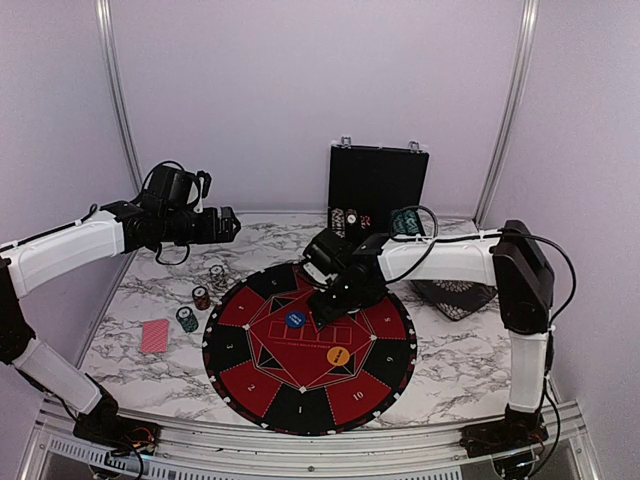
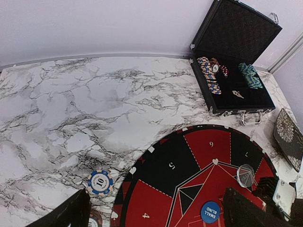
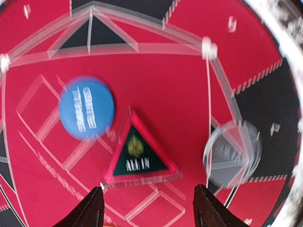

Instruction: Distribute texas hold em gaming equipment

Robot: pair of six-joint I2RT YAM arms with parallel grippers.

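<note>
My right gripper [image 1: 322, 305] hovers over the red and black poker mat [image 1: 250, 385], fingers apart with nothing between them. Beneath it in the right wrist view lie a blue small blind button [image 3: 86, 108], a dark triangular piece [image 3: 137, 158] and a clear disc [image 3: 232, 153]. An orange button [image 1: 338, 356] lies lower on the mat. My left gripper [image 1: 218, 227] hangs open above the back left. Chip stacks [image 1: 186, 319] and a red card deck [image 1: 154, 336] sit left of the mat. The open chip case [image 1: 376, 180] stands at the back.
A dark patterned square item [image 1: 450, 298] lies right of the mat, partly behind the right arm. The marble table is clear at the front right and back left.
</note>
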